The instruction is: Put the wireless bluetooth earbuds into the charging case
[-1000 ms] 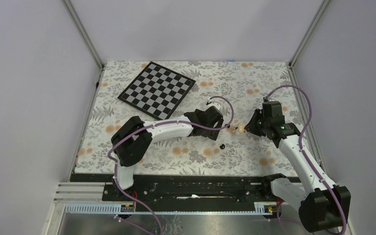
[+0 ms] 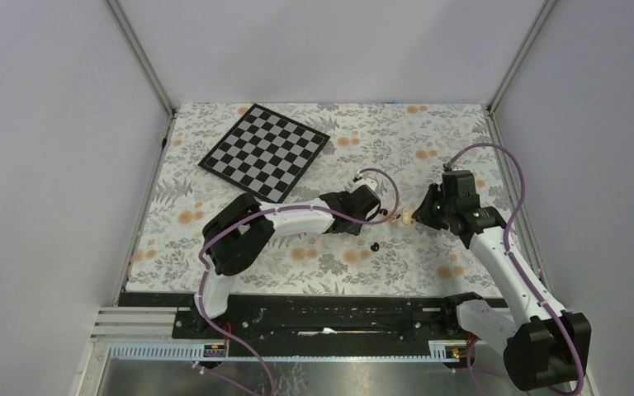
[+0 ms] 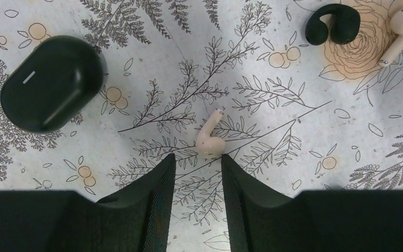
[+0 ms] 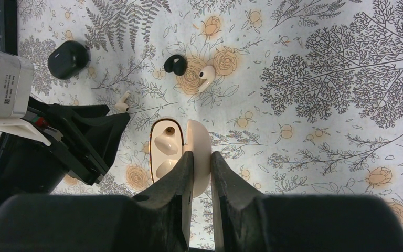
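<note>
A beige charging case (image 4: 166,148) hangs with its lid (image 4: 201,157) flipped open; my right gripper is shut on that lid. The visible hollows of the case look empty. In the left wrist view, one beige earbud (image 3: 210,140) lies on the patterned cloth, just past the fingertips of my left gripper. That gripper is part open, with bare cloth between its fingers and the earbud apart from them. A second beige earbud lies farther off at the upper right, also seen in the right wrist view (image 4: 207,77).
A closed dark green case (image 3: 52,84) and a dark green clip-shaped earbud (image 3: 333,24) rest on the cloth. A chessboard (image 2: 265,153) lies at the back left. The right side of the cloth is free, and the left arm reaches in close to the beige case.
My left arm has shifted slightly to the right in the top view, its gripper turning a little. The right arm and the beige case have stayed still.
</note>
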